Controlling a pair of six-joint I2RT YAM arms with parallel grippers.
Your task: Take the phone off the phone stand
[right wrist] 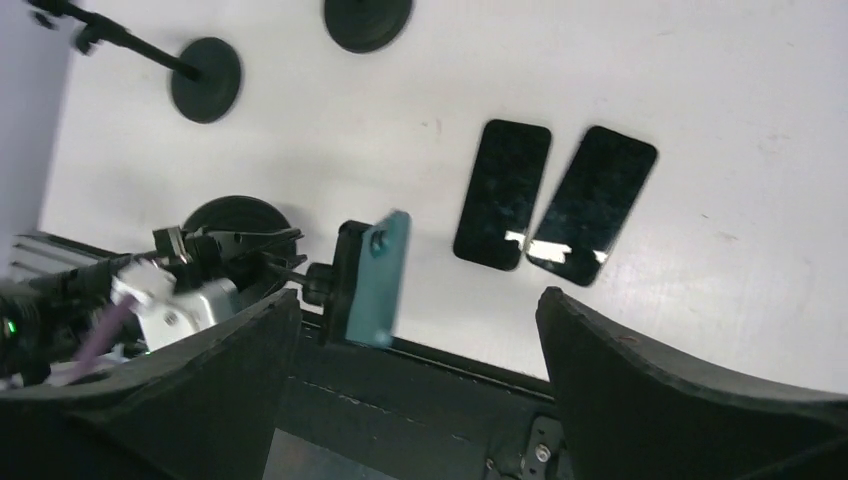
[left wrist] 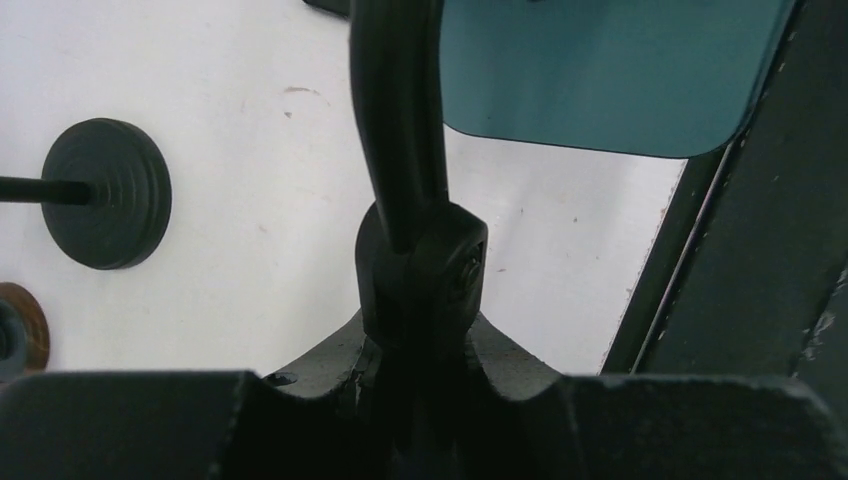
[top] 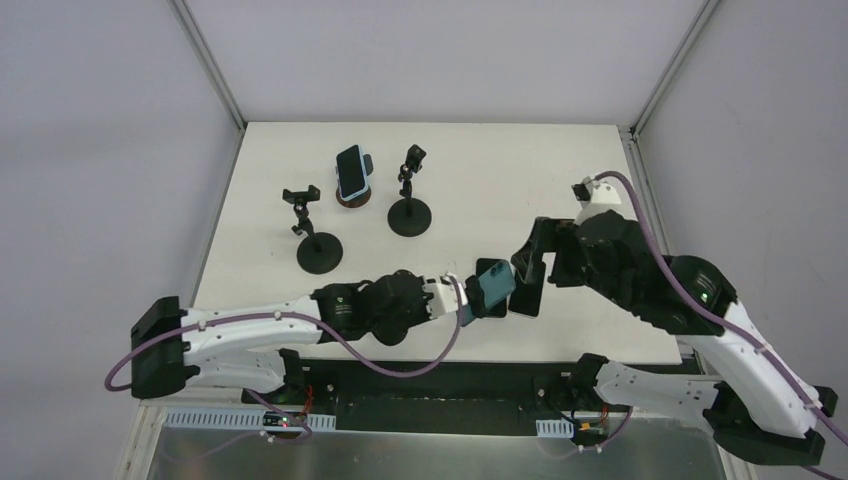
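A teal phone (top: 497, 283) rests against the black holder of a phone stand, seen tilted in the top view. My left gripper is shut on this stand (left wrist: 400, 130); the black neck rises from between its fingers in the left wrist view. There, the phone's back (left wrist: 610, 80) fills the upper right. Seen from the right wrist, the phone (right wrist: 380, 285) still sits on the holder, left of centre. Off to the phone's right, my right gripper stands open with nothing between its fingers.
Two dark phones (right wrist: 503, 190) (right wrist: 595, 200) lie flat on the table near the right gripper. Empty stands (top: 319, 252) (top: 409, 216) and a stand bearing another phone (top: 351, 171) occupy the back left. The table's back right is clear.
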